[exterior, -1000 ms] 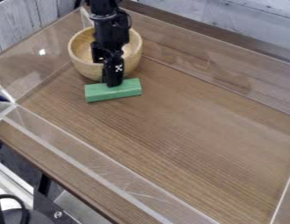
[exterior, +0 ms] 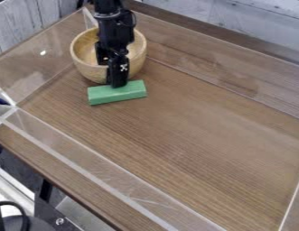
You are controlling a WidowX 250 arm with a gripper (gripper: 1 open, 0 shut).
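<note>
A green rectangular block [exterior: 130,92] lies on the wooden table in front of a yellow-tan bowl [exterior: 135,50]. The black gripper [exterior: 116,79] reaches down in front of the bowl's middle, its lower end at the block's back edge and partly hiding it. The finger positions are small and dark against each other; whether they touch the block is unclear.
The wooden table [exterior: 188,153] is clear to the right and in front. Clear plastic strips or edging run along the left side, with dark items and cables at the lower left beyond the table's edge.
</note>
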